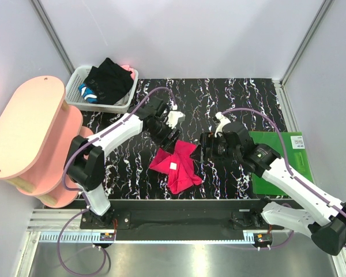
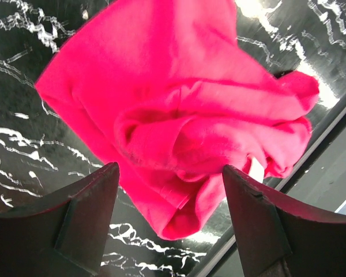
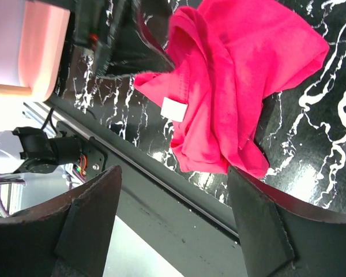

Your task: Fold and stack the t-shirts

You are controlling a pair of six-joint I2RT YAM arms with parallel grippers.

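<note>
A crumpled red T-shirt with a white tag lies on the black marbled table. My left gripper hangs over its upper part; in the left wrist view the open fingers frame the heaped cloth, holding none. My right gripper is by the shirt's right side, its fingers apart and empty in the right wrist view, with the shirt below.
A white basket at the back left holds black, blue and pink cloths. Pink tiered shelves stand at the left, a green board at the right. The table's back middle is clear.
</note>
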